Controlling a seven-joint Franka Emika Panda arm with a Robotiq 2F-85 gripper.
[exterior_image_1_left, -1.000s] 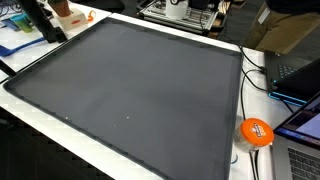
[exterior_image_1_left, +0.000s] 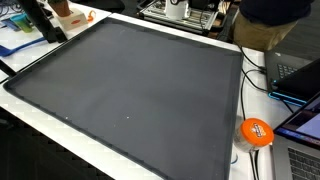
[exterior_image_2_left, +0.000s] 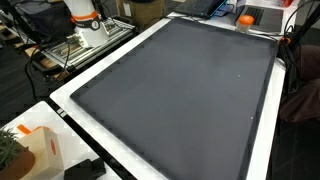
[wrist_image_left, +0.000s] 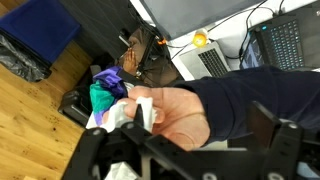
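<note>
In the wrist view the dark fingers of my gripper stand wide apart along the bottom edge, so it is open. A person's hand (wrist_image_left: 182, 108), in a dark blue sleeve (wrist_image_left: 250, 92), reaches in from the right to just in front of the fingers. It holds a small white object (wrist_image_left: 146, 108) in the space before the fingers. Whether that object touches a finger cannot be made out. Neither exterior view shows the gripper.
A bare dark grey board (exterior_image_1_left: 135, 85) covers most of the white table. Along one edge sit an orange-lidded jar (exterior_image_1_left: 254, 134), laptops (wrist_image_left: 276, 42) and cables. A black object (exterior_image_2_left: 84, 170) and a potted plant (exterior_image_2_left: 14, 155) stand near another edge. The board is clear.
Nothing on the table has visibly moved in exterior view 1.
</note>
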